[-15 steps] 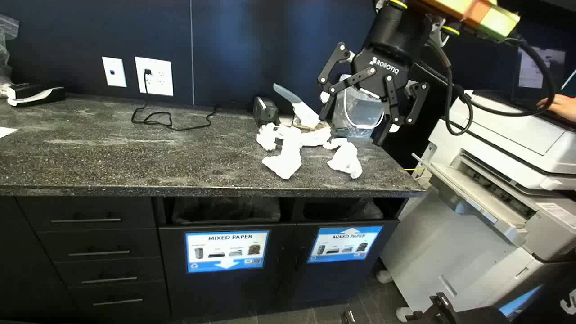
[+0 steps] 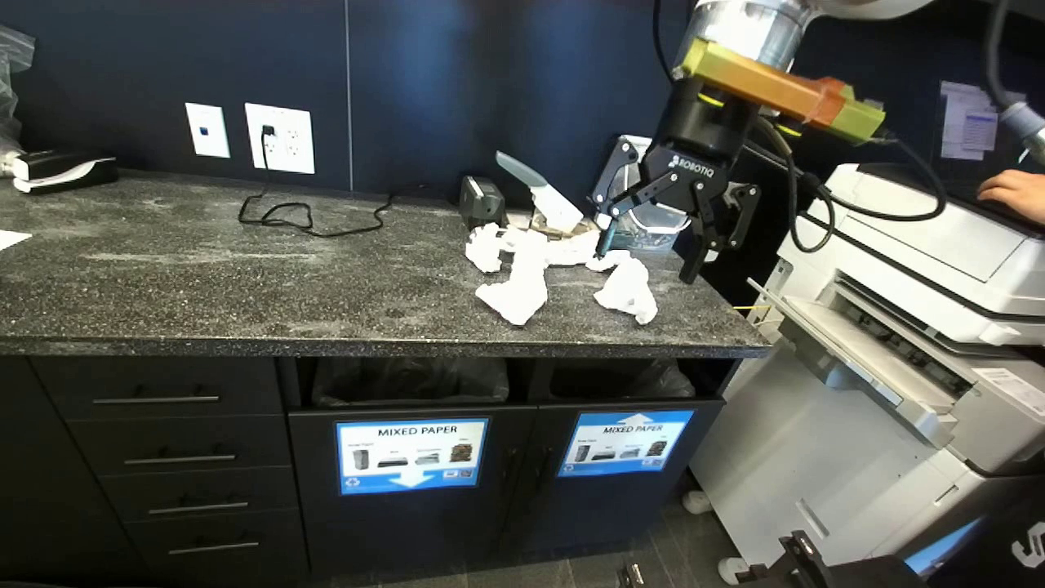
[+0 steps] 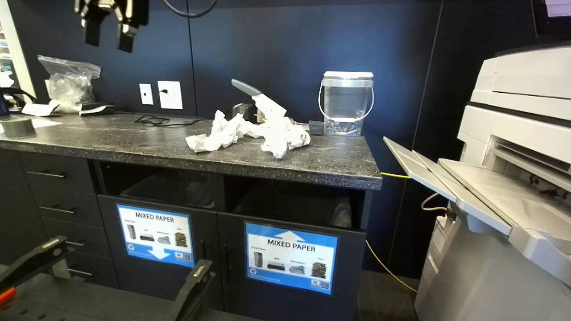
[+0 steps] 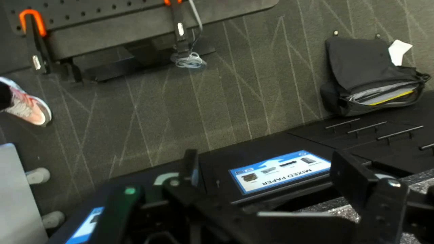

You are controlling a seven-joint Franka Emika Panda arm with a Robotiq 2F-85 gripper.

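Observation:
Several crumpled white papers lie on the dark speckled counter. In exterior view 1, one paper [image 2: 624, 291] sits apart near the right end, and a longer crumpled piece [image 2: 519, 284] lies left of it. Exterior view 2 shows the papers [image 3: 278, 137] bunched together from its angle. My gripper [image 2: 648, 256] is open and empty, pointing down in the air. In exterior view 2 the gripper [image 3: 109, 38] hangs at the upper left, well clear of the papers. The wrist view shows the gripper's [image 4: 270, 170] fingers wide apart, with floor and cabinet front beyond; no paper appears there.
A clear lidded bucket [image 3: 348, 104] stands at the counter's back right. A grey-and-white handled tool [image 3: 260, 99] leans behind the papers, near a dark box [image 2: 482, 202]. A printer [image 2: 911, 255] stands on the right. Open bin slots [image 2: 411, 380] lie below the counter edge. The counter's left-middle is mostly clear.
In exterior view 1 my gripper has come down and its body shifted slightly left, still open. The papers and the other things on the counter have not moved.

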